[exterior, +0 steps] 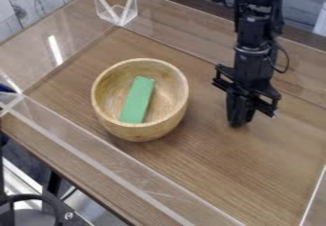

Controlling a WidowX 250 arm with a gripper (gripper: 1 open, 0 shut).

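Observation:
The black robot arm comes down from the top right to my gripper [239,113], which is low over the wooden table at right of centre, its fingertips dark and close together. I see nothing clearly held between them. Left of it sits a round light wooden bowl [110,77] with a green rectangular block [139,100] lying inside.
A clear container [116,6] stands at the back left. Black cables or hardware [23,211] sit at the bottom left corner. The table [216,173] is bare in front of my gripper and between the bowl and the back.

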